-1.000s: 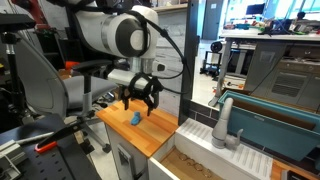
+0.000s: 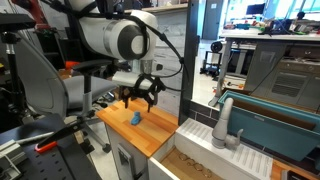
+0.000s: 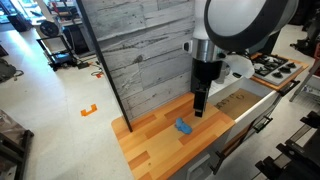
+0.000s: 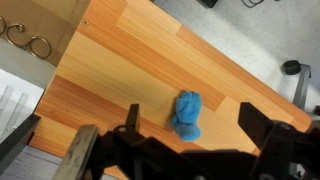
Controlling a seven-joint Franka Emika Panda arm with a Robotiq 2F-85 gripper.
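Observation:
A small blue object (image 4: 186, 115), soft-looking and rounded, lies on the wooden counter (image 4: 110, 70). Above it hangs my gripper, its two dark fingers wide apart with nothing held between them. In the wrist view the blue object shows in the gap between the fingers, a little toward the top. Both exterior views show the gripper clear of the wood; the blue object (image 2: 136, 118) rests below it, and from the other side the same blue object (image 3: 183, 126) lies just left of the fingers.
Beside the counter is an open drawer (image 3: 240, 104) or recessed compartment. A grey-white tap-like fixture (image 2: 222, 124) stands on white tiles, with a teal bin (image 2: 265, 128) behind it. A planked wall (image 3: 150, 60) bounds the counter's back. Bare wood surrounds the blue object.
Over the last second my gripper has shifted slightly in exterior view 1. The blue object has stayed where it was.

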